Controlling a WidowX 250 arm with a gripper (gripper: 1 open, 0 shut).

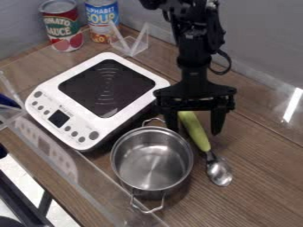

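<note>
A black robot gripper (194, 119) hangs low at the centre right, over the green handle of a spoon (219, 171) whose metal end lies toward the front right. Its fingers are spread either side of the handle and look open; whether they touch it I cannot tell. A steel pot (151, 161) stands upright on the wooden table, left of the spoon and in front of a white induction cooker (81, 124).
A tomato sauce can (64, 30) and an alphabet soup can (102, 19) stand at the back left. Clear plastic pieces are at the left. Bare table (267, 168) lies to the right, below the wall.
</note>
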